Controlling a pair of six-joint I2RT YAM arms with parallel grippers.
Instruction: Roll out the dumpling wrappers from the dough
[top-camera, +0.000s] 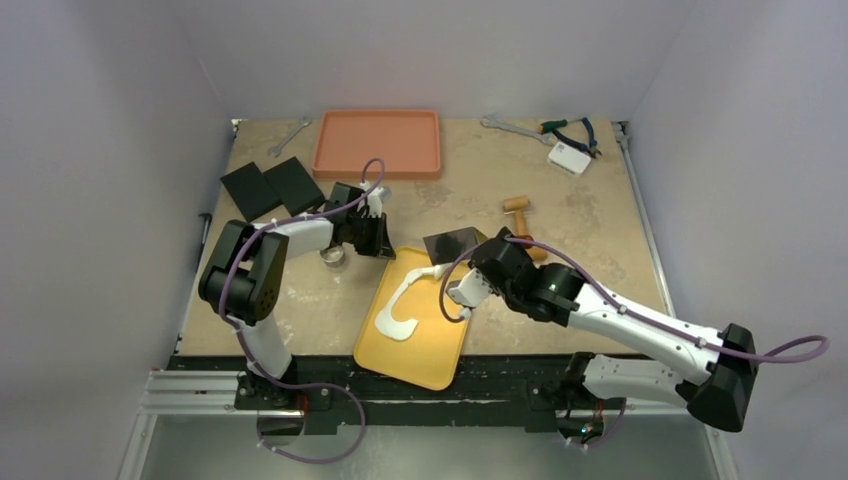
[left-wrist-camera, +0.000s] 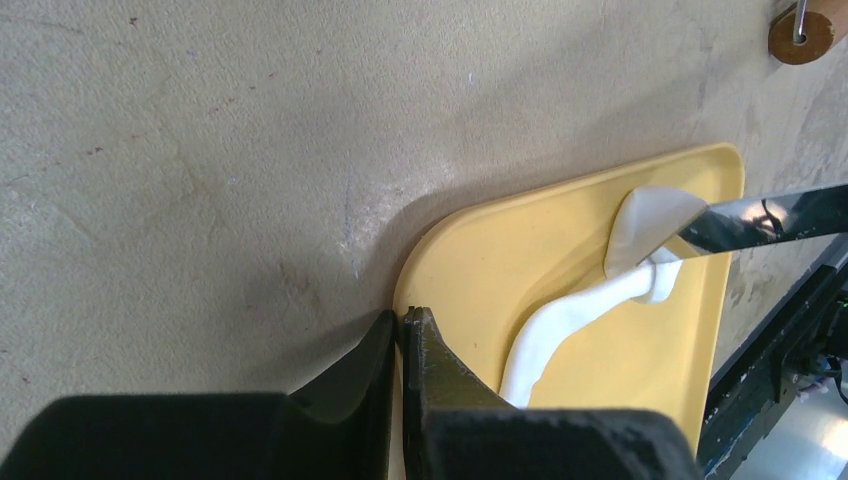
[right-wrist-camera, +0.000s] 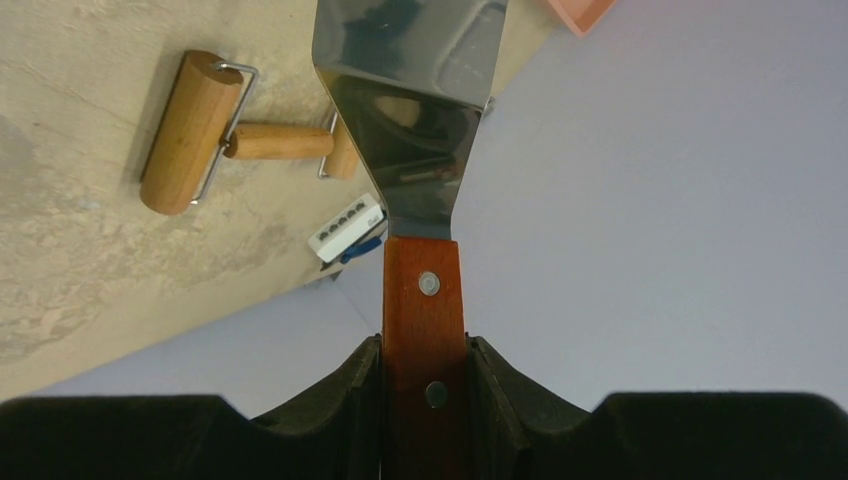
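Note:
A yellow tray (top-camera: 420, 355) holds a curved strip of white dough (top-camera: 395, 325), with a bulkier piece at one end (left-wrist-camera: 640, 215). My left gripper is shut at the tray's corner. My right gripper grips the wooden handle of a metal scraper; in the left wrist view its blade (left-wrist-camera: 770, 215) is over the dough's thick end, contact unclear. A wooden roller tool lies on the table to the right.
An orange tray (top-camera: 376, 140) stands at the back. Dark plates (top-camera: 290, 185), a small metal cup (top-camera: 333, 258), wrenches, pliers (top-camera: 580, 135) and a white box (top-camera: 568, 158) lie around. The middle-back and right of the table are fairly clear.

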